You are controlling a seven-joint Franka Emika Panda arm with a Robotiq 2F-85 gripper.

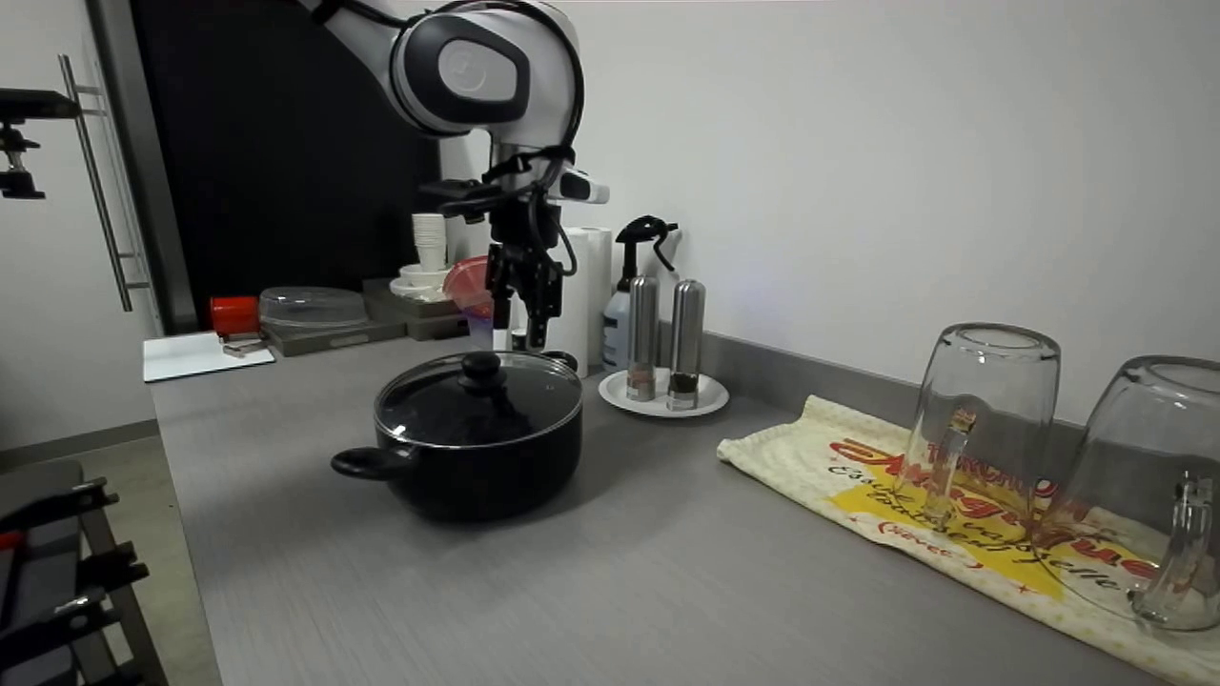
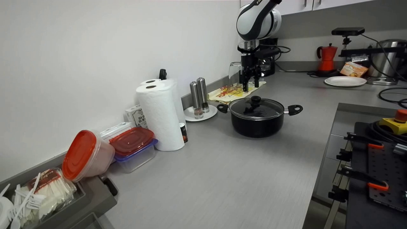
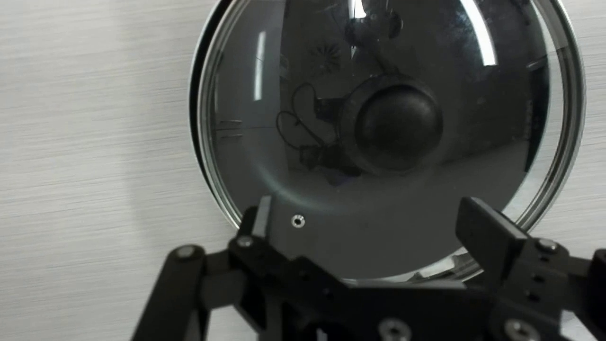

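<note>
A black pot stands on the grey counter with its glass lid on. The lid's round black knob shows in the wrist view, ahead of my fingertips. My gripper hangs above the lid, pointing down, its two fingers spread wide with nothing between them. In exterior view 2 the gripper is seen over the far side of the pot, apart from the lid. Both side handles of the pot are visible there, including the right handle.
Two metal grinders stand on a white plate near the wall. Upturned glass mugs rest on a printed towel. Paper towel rolls and plastic containers line the wall. Open counter lies in front of the pot.
</note>
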